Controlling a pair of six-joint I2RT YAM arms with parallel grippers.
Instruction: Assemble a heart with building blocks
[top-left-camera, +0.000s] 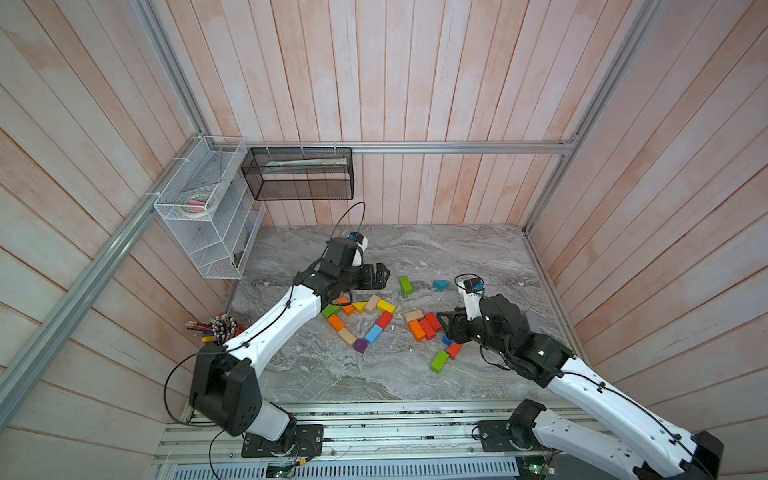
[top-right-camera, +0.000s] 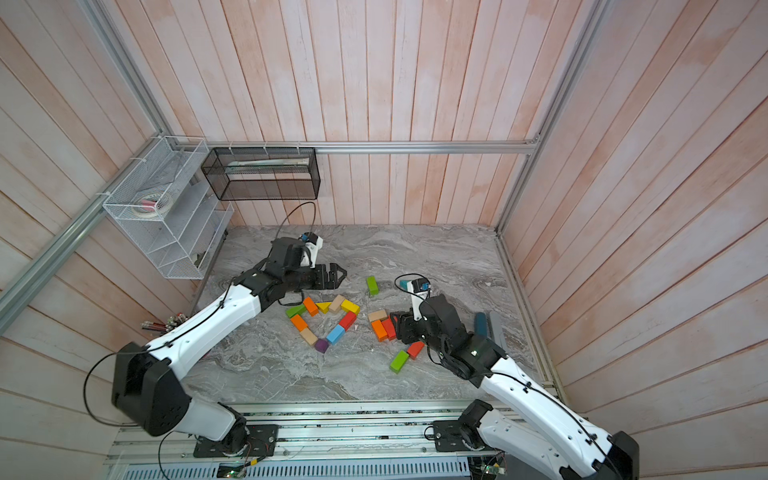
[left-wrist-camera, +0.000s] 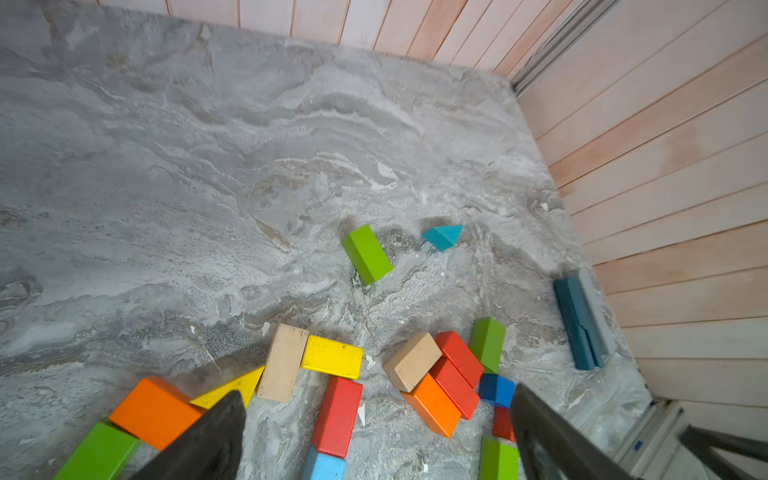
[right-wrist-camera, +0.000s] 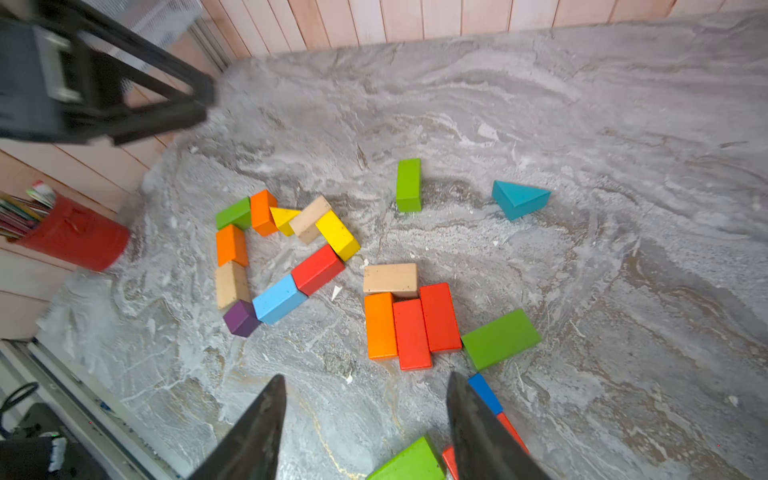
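A heart-shaped outline of blocks lies on the left. Purple block (right-wrist-camera: 241, 318) forms its lower point, with a light blue block (right-wrist-camera: 279, 299), red block (right-wrist-camera: 317, 269) and yellow block (right-wrist-camera: 338, 235) up the right side. A wooden block (right-wrist-camera: 231, 286), orange block (right-wrist-camera: 232, 245) and green block (right-wrist-camera: 234, 213) run up the left. Another orange block (right-wrist-camera: 263, 212), a yellow triangle (right-wrist-camera: 285, 220) and a tilted wooden block (right-wrist-camera: 310, 219) line the top. My left gripper (top-left-camera: 376, 277) stands open, empty, above and behind the outline. Over the loose blocks, my right gripper is parted, nothing between its fingers.
Loose wooden (right-wrist-camera: 390, 279), orange (right-wrist-camera: 381, 326) and red blocks lie grouped right of the outline, near a green block (right-wrist-camera: 502, 337) and blue block (right-wrist-camera: 485, 393). Another green block (right-wrist-camera: 409, 185) and a teal triangle (right-wrist-camera: 518, 199) lie farther back. The back counter is mostly clear.
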